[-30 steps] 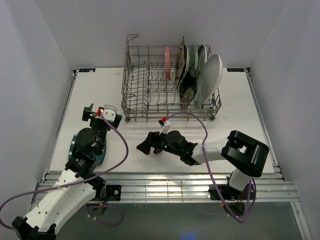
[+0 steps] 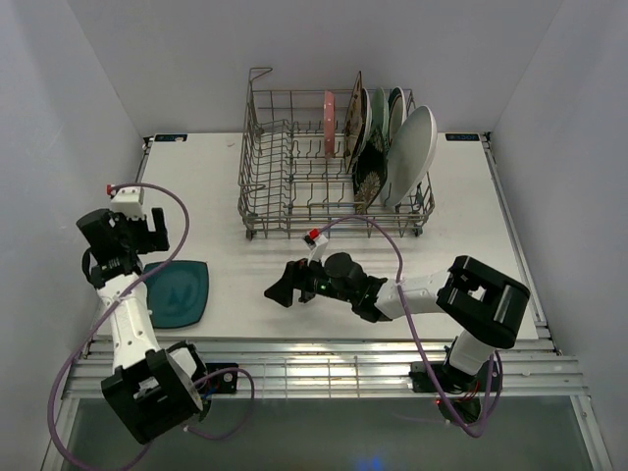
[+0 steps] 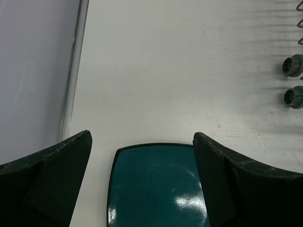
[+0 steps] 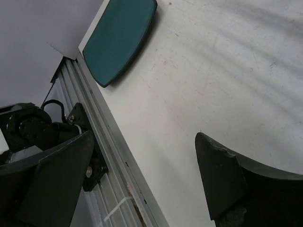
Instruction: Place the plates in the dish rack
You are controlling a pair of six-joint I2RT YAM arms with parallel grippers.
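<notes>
A dark teal square plate (image 2: 178, 294) lies flat at the left of the white work surface. Above its back edge is my left gripper (image 2: 140, 232), open and empty; in the left wrist view the plate (image 3: 156, 184) shows between and beyond its fingers. My right gripper (image 2: 292, 277) hangs open over the front middle, empty, with the plate (image 4: 118, 38) visible ahead in its wrist view. The wire dish rack (image 2: 275, 214) at the back holds several upright plates on its right side, including a white one (image 2: 412, 157), and a pink one (image 2: 330, 123) nearer the middle.
The rack's left section is empty. The surface (image 2: 196, 167) left of the rack and in front of it is mostly clear. Walls close in on the left, right and back; a metal rail (image 2: 304, 365) runs along the front edge.
My left arm has swung leftward, uncovering more of the teal plate, with its gripper still open. The right arm has shifted only slightly.
</notes>
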